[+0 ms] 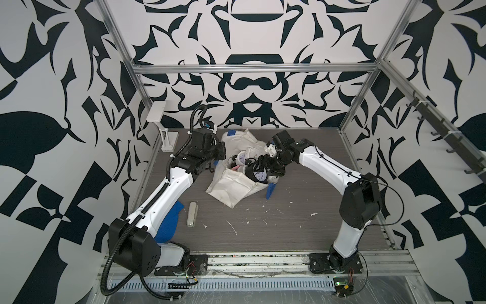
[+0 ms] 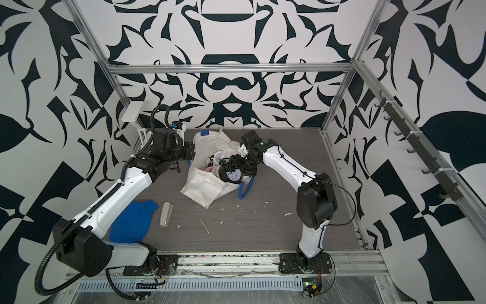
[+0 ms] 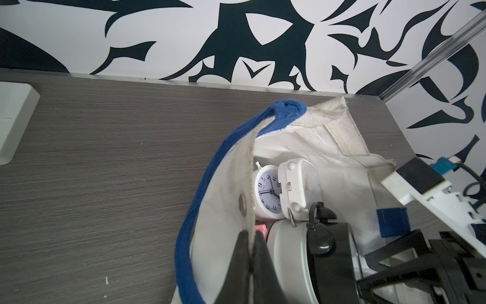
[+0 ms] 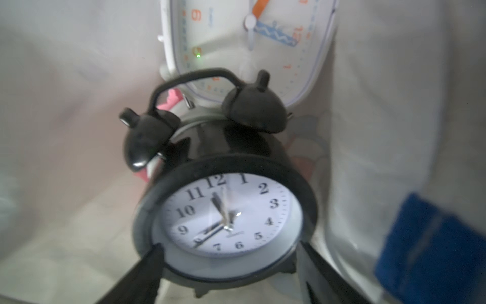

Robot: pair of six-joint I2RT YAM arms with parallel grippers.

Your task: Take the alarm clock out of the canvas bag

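The black twin-bell alarm clock [image 4: 222,217] with a white dial lies in the open canvas bag [image 1: 235,185], its face toward my right gripper. That gripper is part open, one finger [image 4: 146,268] at each lower side of the clock; whether the pads touch it cannot be told. In the left wrist view, my left gripper is shut on the canvas bag's edge, which runs between its fingertips and stands pulled up. Two white clocks [image 3: 268,190] and a pink item [image 3: 261,229] sit deeper in the bag.
A blue cloth [image 2: 132,221] and a beige slim box [image 2: 166,214] lie at the front left. A white lamp [image 1: 164,126] stands at the back left. Small scraps dot the otherwise bare table front, and the right side is open beside my right arm.
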